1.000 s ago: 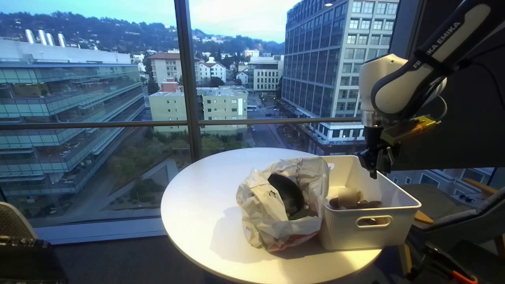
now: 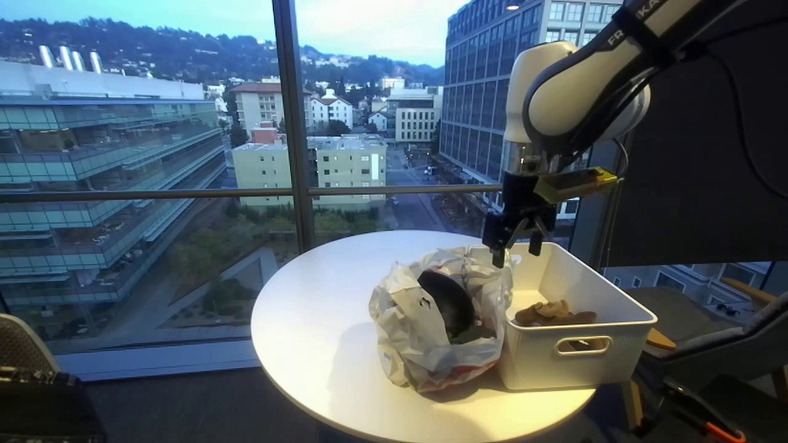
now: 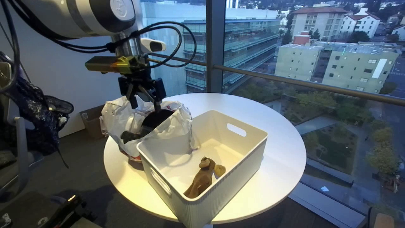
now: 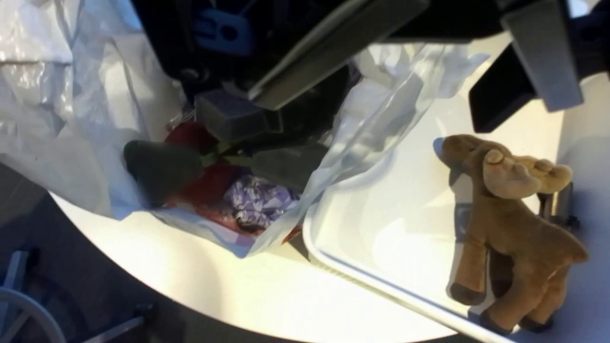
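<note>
My gripper [image 2: 517,251] stands open above the border between a plastic bag and a white bin, with nothing between its fingers. In exterior view 2 the gripper [image 3: 146,106] hangs over the bag's mouth. The crumpled white plastic bag [image 2: 406,336] gapes upward on the table and holds a large black rounded object [image 2: 447,301]. Deeper inside, the wrist view shows dark green and red things and a purple-and-white patterned item [image 4: 258,201]. A brown plush moose [image 4: 509,234] lies in the white bin [image 3: 227,193]; its lower part is hidden in exterior view 1.
Both containers share a round white table [image 2: 317,317], the bag pressed against the bin's side. Bare tabletop lies left of the bag in exterior view 1. Chairs [image 2: 709,332] stand around, and a window [image 2: 369,170] rises behind the table.
The arm has swung left in exterior view 1, carrying the gripper from over the bin toward the bag, and sits slightly higher. The moose still lies in the bin.
</note>
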